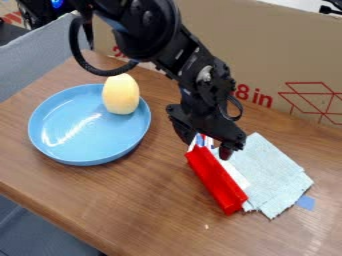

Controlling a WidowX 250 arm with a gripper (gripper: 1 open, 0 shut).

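My black gripper (pixel 206 137) hangs low over the wooden table, open, at the upper end of a long red object (pixel 221 185) with white beside it. Whether the fingers touch it is unclear. Under and right of that lies a pale grey folded cloth (pixel 274 175). To the left a blue plate (pixel 74 135) rests on the table, with a yellow egg-shaped object (pixel 120 94) at its upper right.
A cardboard box wall (pixel 281 60) stands along the back. A grey edge (pixel 34 60) borders the table at left. The front middle of the table (pixel 134 210) is clear.
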